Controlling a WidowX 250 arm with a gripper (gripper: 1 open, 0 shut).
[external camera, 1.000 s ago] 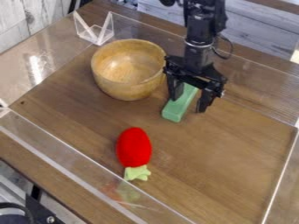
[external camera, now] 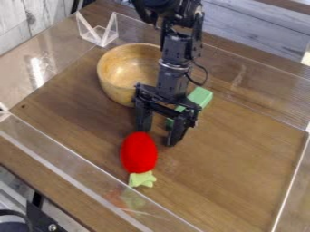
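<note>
A black robot gripper (external camera: 161, 123) hangs low over the middle of the wooden table, its fingers spread just above and behind a red strawberry-like object (external camera: 140, 153) with a pale green leafy top (external camera: 143, 180). Whether anything is between the fingers is hard to see. A green block (external camera: 198, 101) lies behind the gripper, partly hidden by the arm.
A tan wooden bowl (external camera: 119, 68) sits at the back left, partly behind the arm. A clear plastic piece (external camera: 97, 27) stands in the back left corner. The table's right and front right are clear.
The arm has come forward and down from the green block toward the red object. The bowl and red object look unmoved.
</note>
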